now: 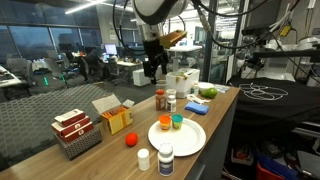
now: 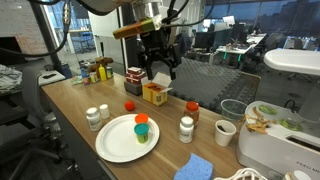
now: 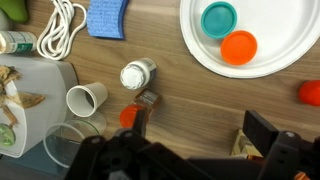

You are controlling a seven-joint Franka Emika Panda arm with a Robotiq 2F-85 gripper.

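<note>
High above the table, my gripper stands open with nothing between its fingers; it also shows as a dark shape [image 1: 155, 70] in exterior view 1. On the white plate [image 2: 112, 148] sit a teal cup [image 3: 219, 19] and an orange cup [image 3: 239, 48]. Below the gripper, to the left in the wrist view, are a white-capped bottle [image 3: 138, 74] and a brown jar with an orange-red lid [image 3: 129, 116]. A red ball [image 3: 310, 93] lies at the right. An open orange box [image 2: 155, 94] is partly hidden by a finger in the wrist view.
A white cup [image 3: 87, 98], a blue cloth [image 3: 107, 18], a white cable [image 3: 62, 32] and a filled grey bin [image 3: 35, 90] crowd the wrist view's left side. Red-and-white boxes sit on a dark mesh basket [image 1: 80, 142]. Bare wood [image 3: 200, 105] lies below the plate.
</note>
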